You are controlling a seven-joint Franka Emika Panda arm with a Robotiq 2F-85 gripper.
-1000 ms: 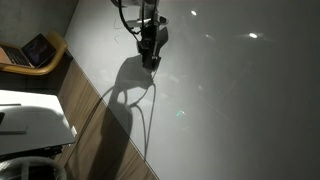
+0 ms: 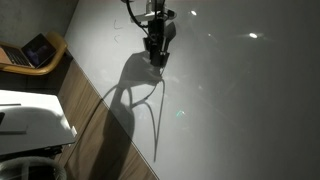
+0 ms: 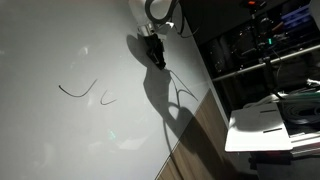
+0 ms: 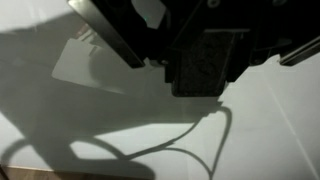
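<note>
My gripper (image 2: 156, 56) is up against the white board (image 2: 230, 110), near its upper left part in exterior view 1. Its fingers are shut on a dark block with a grainy grey face (image 4: 204, 66), which sticks out towards the board in the wrist view. Whether the block touches the board, I cannot tell. Exterior view 2 shows the same gripper (image 3: 157, 60) and two dark curved strokes, one longer (image 3: 78, 91) and one short (image 3: 107, 99), on the board to its left. In exterior view 1 a small green mark (image 2: 180, 114) shows on the board.
A wooden floor strip (image 2: 95, 125) runs along the board's edge. Beyond it are a white table (image 2: 35, 122) and a chair (image 2: 48, 66) with a laptop (image 2: 38, 50). The arm's shadow falls over the board, and much of its surface is bare.
In exterior view 1 the gripper has shifted a little to the right along the board, and its shadow with it. The green mark looks the same.
</note>
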